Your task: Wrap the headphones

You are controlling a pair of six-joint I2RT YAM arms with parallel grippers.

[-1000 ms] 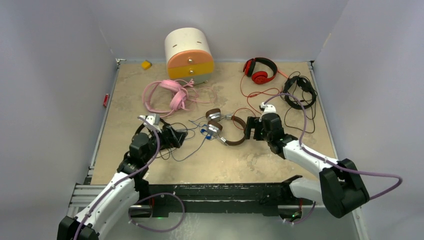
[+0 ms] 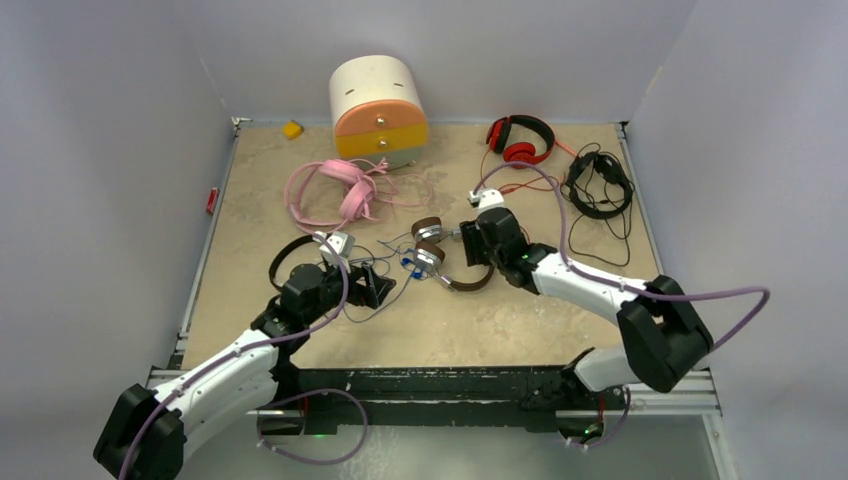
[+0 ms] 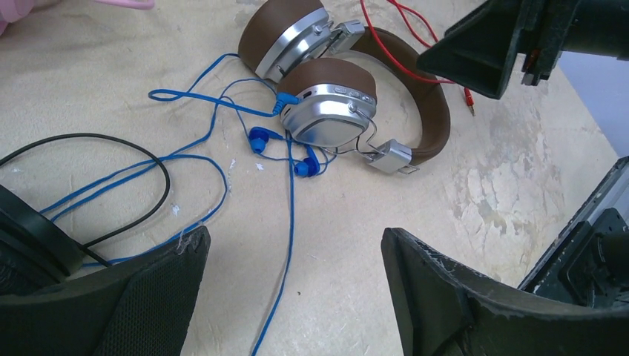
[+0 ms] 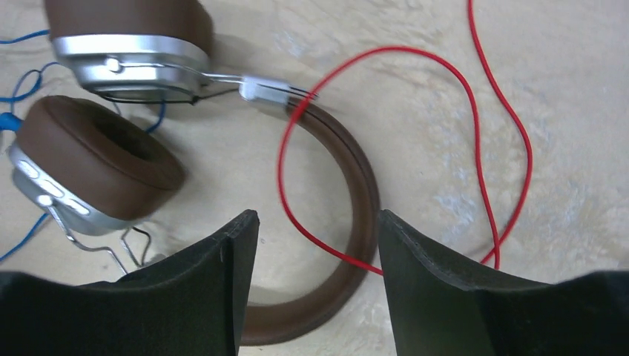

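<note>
Brown-and-silver headphones [image 3: 326, 111] lie in the table's middle, tangled with blue earphones [image 3: 263, 141] and their cable. A red cable [image 4: 486, 148] crosses their band. My right gripper hangs open over that band. My left gripper is open over bare table left of the brown pair, the blue cable running between its fingers. A black headphone [image 3: 30, 245] lies beside it.
Pink headphones [image 2: 355, 200] lie at the back left, below a drawer box [image 2: 378, 100]. Red headphones [image 2: 520, 150] and black headphones [image 2: 600, 200] lie at the back right. The front strip of table [image 2: 450, 335] is fairly clear.
My right gripper has moved left and a little toward the back, over the brown headphones. My left gripper is further right than a second ago.
</note>
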